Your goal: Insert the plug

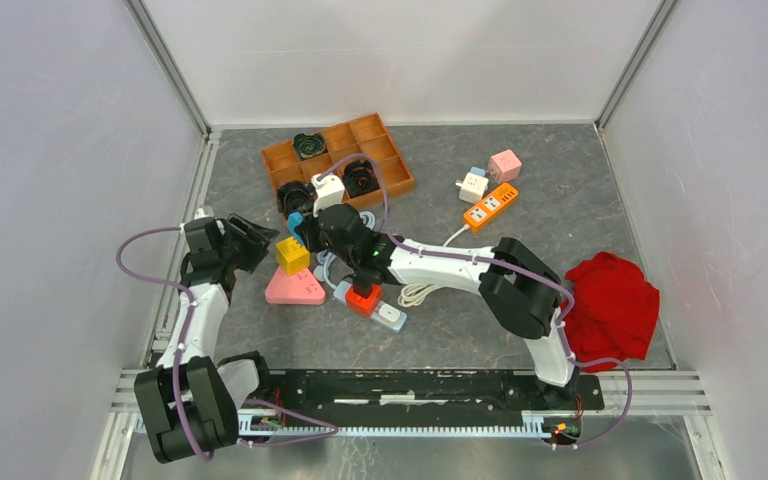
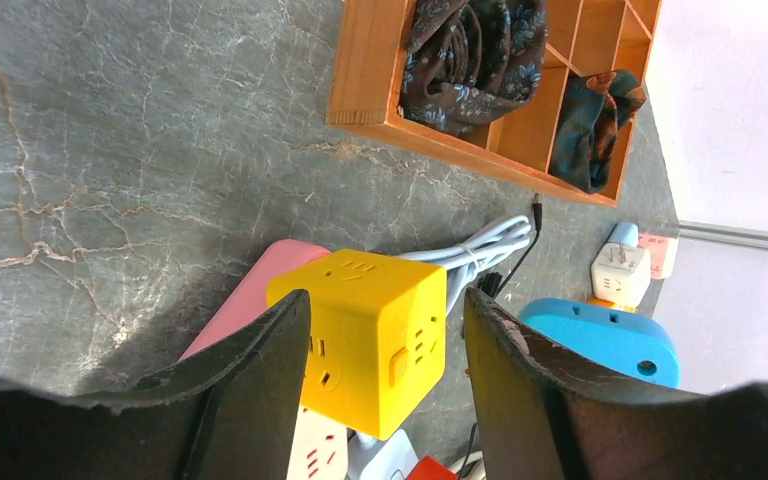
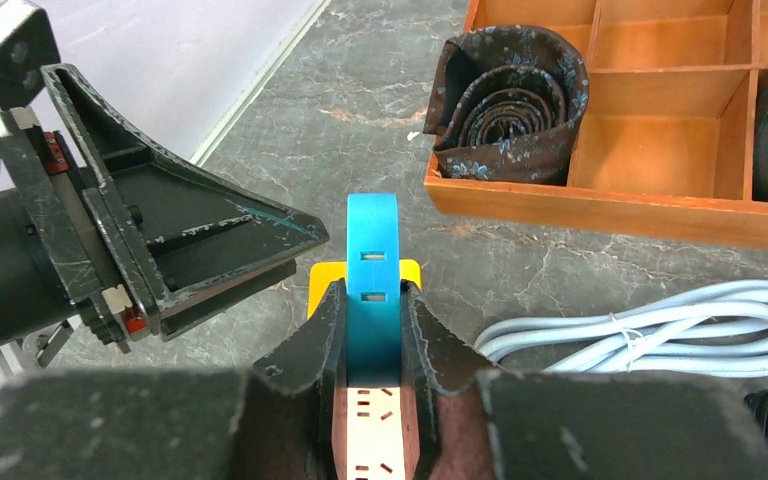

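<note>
My right gripper is shut on an upright blue plug (image 3: 372, 230), held above the table beside the yellow cube adapter (image 1: 293, 255). In the right wrist view the yellow cube is mostly behind the blue plug. My left gripper stands open left of the cube, which shows beyond its fingertips in the left wrist view with nothing gripped. The pink triangular power strip (image 1: 290, 292) lies under and beside the yellow cube.
A wooden compartment tray (image 1: 380, 150) with rolled cloths is at the back. Coiled cables, a red adapter (image 1: 363, 300), an orange strip (image 1: 490, 208), white and pink cubes (image 1: 505, 166) and red cloth (image 1: 615, 305) lie around. The back right table is clearer.
</note>
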